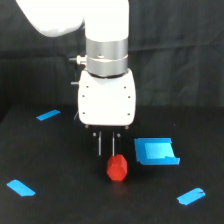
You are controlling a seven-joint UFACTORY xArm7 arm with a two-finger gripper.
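A small rounded red object (117,169) sits on the dark table, a little right of the middle of the camera view. Above it and slightly to its left, my gripper (106,151) points downward beneath the white hand (107,101). A dark gap shows between its two thin fingers, with nothing seen in it. The right fingertip overlaps the top edge of the red object in this view; whether they touch, I cannot tell.
An open blue box or tray (155,152) stands just right of the red object. Flat blue strips lie at the front left (20,188), the front right (191,196) and the back left (48,115). Bare dark table stretches left of the gripper.
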